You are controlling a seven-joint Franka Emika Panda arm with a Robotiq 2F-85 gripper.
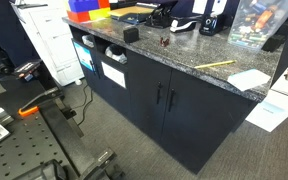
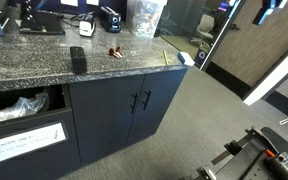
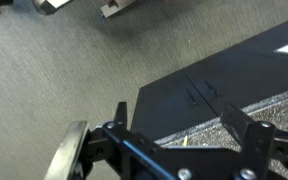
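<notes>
In the wrist view my gripper faces down over the floor and the dark cabinet doors, its two black fingers [image 3: 121,114] wide apart. Nothing shows between them. On the speckled counter [image 1: 189,52] stands a small black block [image 1: 131,34], seen upright in exterior view 2 as a dark block [image 2: 78,60]. A small red item [image 1: 165,41] lies to its right. Farther along are a yellow stick [image 1: 215,65] and a flat white piece [image 1: 248,79] near the counter's end. The gripper is not clearly visible in either exterior view.
A clear bin of mixed items [image 1: 256,22] stands at the counter's back right. Coloured bins [image 1: 87,10] are at the far left. Below, the dark cabinet [image 1: 149,90] has two doors. A perforated black table [image 1: 29,150] fills the lower left, with open floor between.
</notes>
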